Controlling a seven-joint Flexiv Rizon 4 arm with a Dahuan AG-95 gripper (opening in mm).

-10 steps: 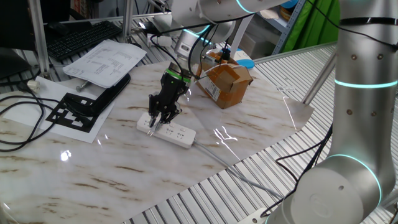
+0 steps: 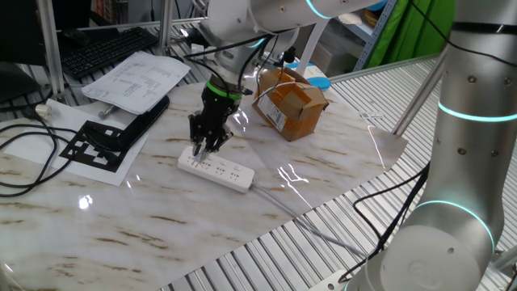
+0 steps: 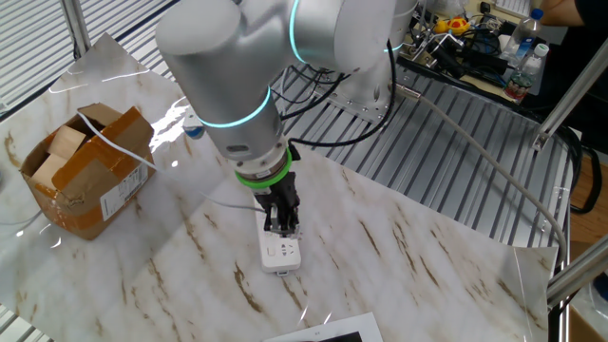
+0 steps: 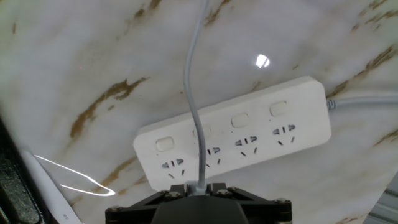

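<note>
A white power strip (image 4: 233, 134) with a row of sockets and switches lies flat on the marbled table. My gripper is directly over its edge in the wrist view, with its fingers closed around the end of a grey cable (image 4: 194, 112). The plug on that cable is mostly hidden by the fingers. From exterior view 1, the gripper (image 2: 198, 155) points down at the left end of the power strip (image 2: 230, 176). Exterior view 2 shows the gripper (image 3: 283, 228) covering part of the strip (image 3: 280, 255); whether the plug touches a socket cannot be made out.
An open cardboard box (image 2: 295, 109) stands behind the gripper. A printed marker sheet (image 2: 95, 145), a black tray-like object (image 2: 133, 129) and loose papers (image 2: 136, 81) lie to the left. The strip's own cord (image 2: 299, 214) runs off toward the arm's base. The front table area is clear.
The wrist has swung left in exterior view 1, bringing the gripper from a slant to nearly upright. Its fingertips have stayed around the strip's left end, and the strip has not visibly moved.
</note>
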